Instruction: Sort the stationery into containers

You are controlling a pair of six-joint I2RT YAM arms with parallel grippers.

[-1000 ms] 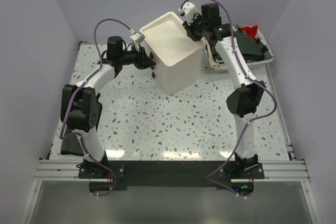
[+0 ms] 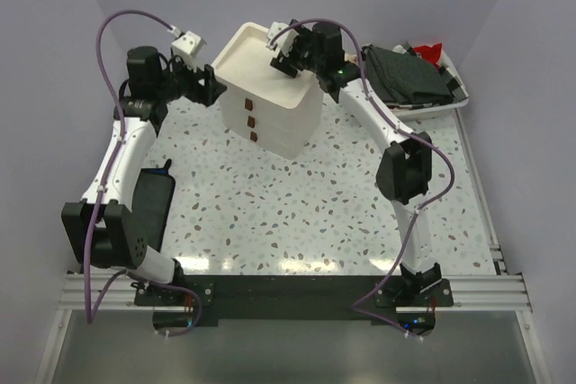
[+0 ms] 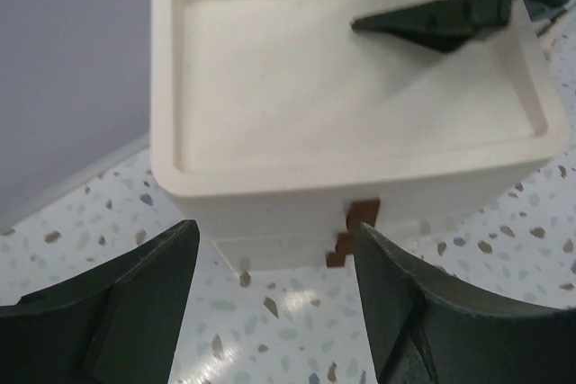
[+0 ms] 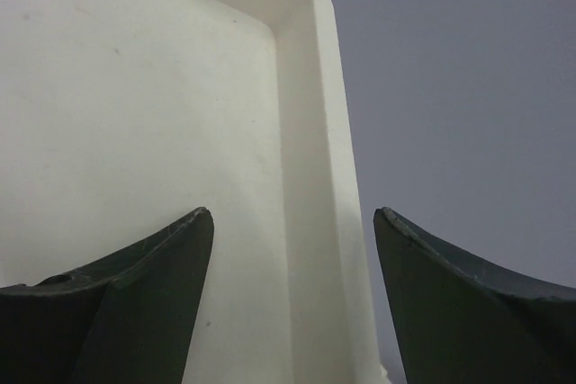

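A white box of drawers (image 2: 270,137) with three brown handles stands at the back centre, with a shallow rimmed top. To its left, my left gripper (image 2: 214,90) is open and empty, apart from the drawer fronts. In the left wrist view, brown handles (image 3: 363,213) show just beyond its spread fingers (image 3: 171,267). My right gripper (image 2: 284,62) is over the box's top at the back right. Its fingers (image 4: 180,254) are apart in the right wrist view, with the box's raised rim (image 4: 337,155) showing between them; contact cannot be told.
At the back right, a white tray (image 2: 432,112) holds a dark folded item (image 2: 407,76) and a red piece (image 2: 428,52). A dark flat pouch (image 2: 153,204) lies at the left, partly behind the left arm. The speckled table is clear in front of the box.
The box has shifted left, and my right gripper has moved left along with it. My left gripper has drawn back to the left, away from the drawer handles.
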